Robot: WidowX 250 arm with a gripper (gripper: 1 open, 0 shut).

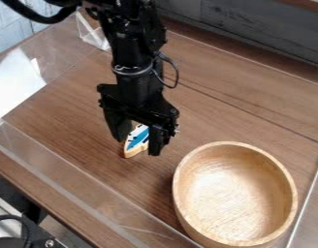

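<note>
A small light-wood object with blue and white on top (135,147) lies on the wooden table. My black gripper (136,138) is directly over it, open, its fingers on either side and partly hiding it; whether they touch it I cannot tell. A round wooden bowl (235,195) sits to the right, nearer the front.
A white sheet (12,79) lies at the far left, and a clear stand (92,31) is at the back left. The table (239,107) is free behind the bowl. Dark cables are at the bottom left corner.
</note>
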